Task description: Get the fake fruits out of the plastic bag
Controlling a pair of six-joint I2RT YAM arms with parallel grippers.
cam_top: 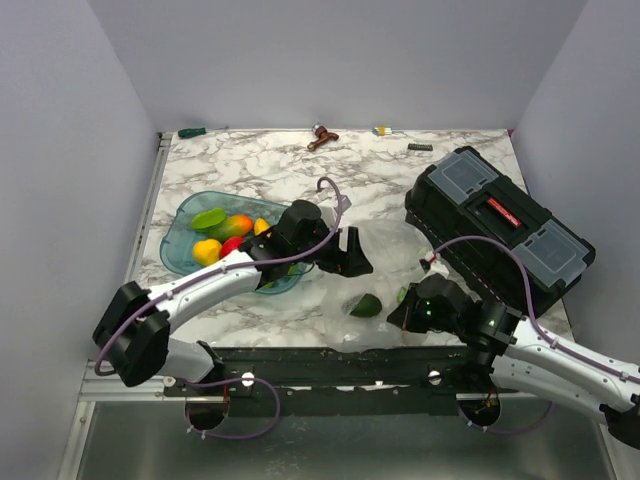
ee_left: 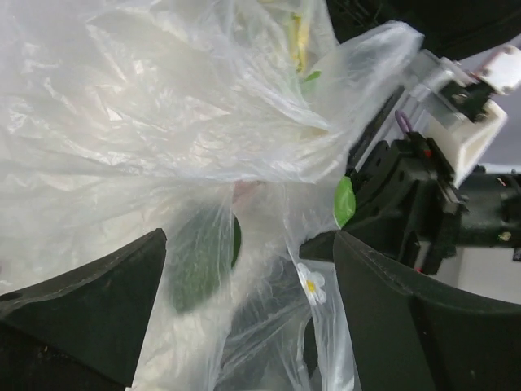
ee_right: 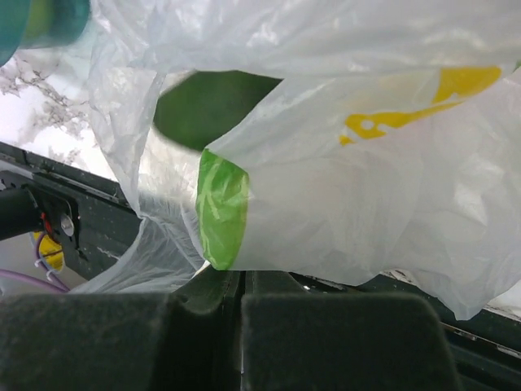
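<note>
The clear plastic bag (cam_top: 390, 245) is spread crumpled over the middle of the table. A dark green fruit (cam_top: 366, 305) shows at the bag, below and to the right of my left gripper (cam_top: 360, 262). In the left wrist view that gripper is open, and the green fruit (ee_left: 199, 261) appears behind film, apart from the fingers. My right gripper (cam_top: 396, 320) is shut at the bag's near right part. Thin film with a green printed patch (ee_right: 223, 210) runs down to its fingertips, nothing bulky between them. Film partly covers the fruit.
A teal basket (cam_top: 170, 250) with several fruits stands on the left, partly under my left arm. The black toolbox (cam_top: 500, 225) fills the right side. Small tools, among them a brown pipe piece (cam_top: 322, 138), lie along the back edge.
</note>
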